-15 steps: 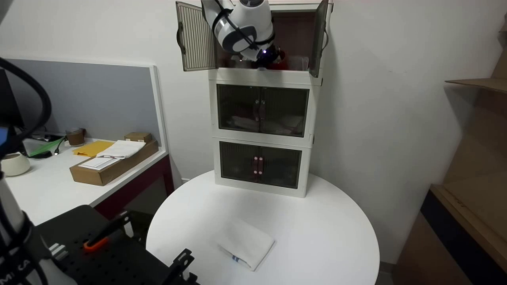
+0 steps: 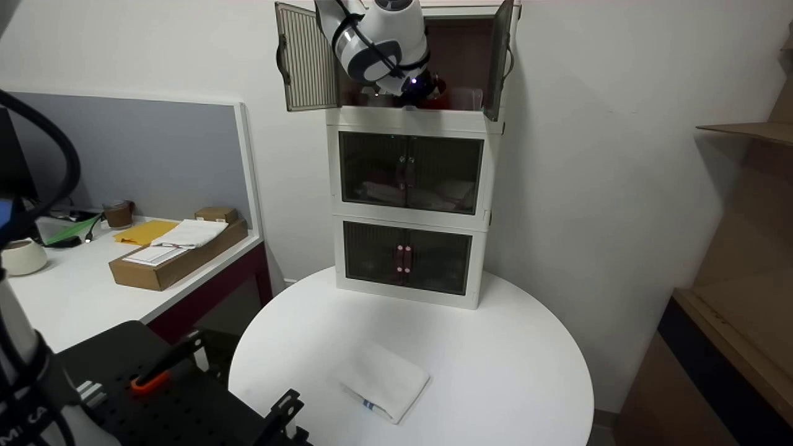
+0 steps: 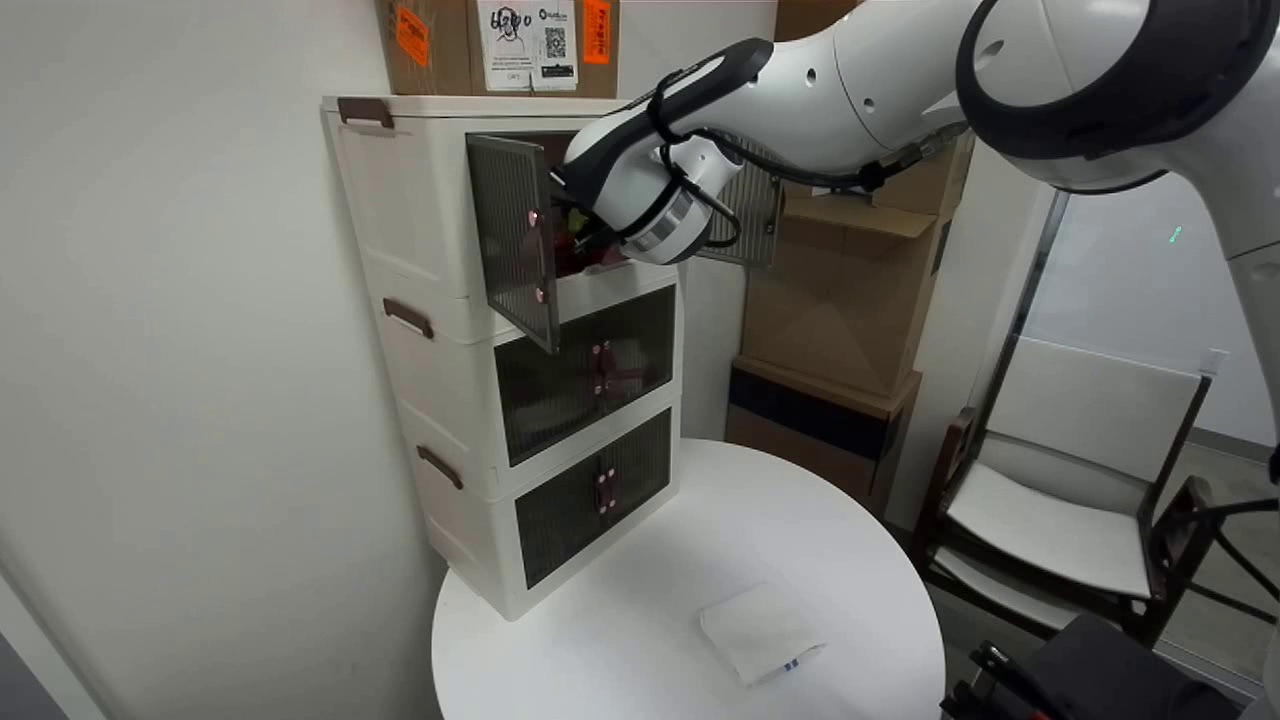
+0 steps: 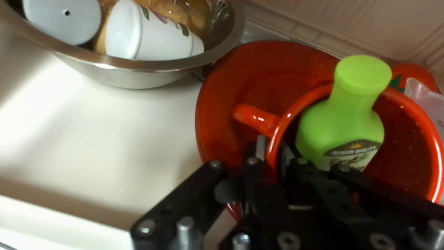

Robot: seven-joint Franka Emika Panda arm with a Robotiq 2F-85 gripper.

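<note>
In the wrist view my gripper is shut on the near-left wall of a red mug (image 4: 410, 146), one finger outside the rim and one inside. Inside the mug stands a green bottle (image 4: 341, 118) with a dark label. Under and behind the mug is a red plate (image 4: 266, 66), partly hidden by the mug and fingers. All this is in the open top compartment of the white cabinet (image 2: 416, 116). From exterior view 2, the arm reaches in past the open door (image 3: 516, 240), and the fingertips are hard to make out.
Left of the plate stands a metal bowl (image 4: 125, 75) holding white containers. A clear plastic item (image 4: 428, 98) and a red tomato-like thing (image 4: 412, 75) sit right of the mug. The other open door (image 2: 306, 59) flanks the arm. Below, a folded white cloth (image 2: 386, 379) lies on the round table (image 2: 505, 357).
</note>
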